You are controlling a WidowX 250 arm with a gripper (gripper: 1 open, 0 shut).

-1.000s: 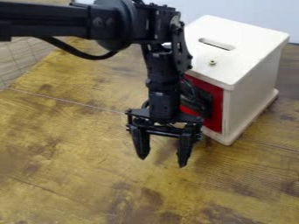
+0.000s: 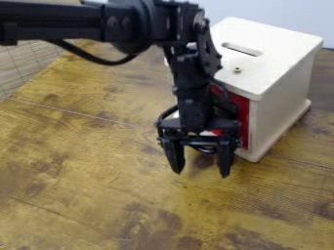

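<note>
My black gripper (image 2: pixel 198 161) hangs pointing down over the wooden table, in front of a white box (image 2: pixel 268 63) with a slot in its top and a small knob. The fingers stand apart, open, with nothing seen between their tips. The box's red front (image 2: pixel 240 109) is mostly hidden behind my wrist and gripper.
The wooden tabletop (image 2: pixel 92 186) is bare at the left and front. A wire grid (image 2: pixel 26 61) stands at the far left, and a thin line crosses the table toward the box.
My gripper has moved right and slightly up in the view, toward the box's front, and is turned a little. The box looks unmoved.
</note>
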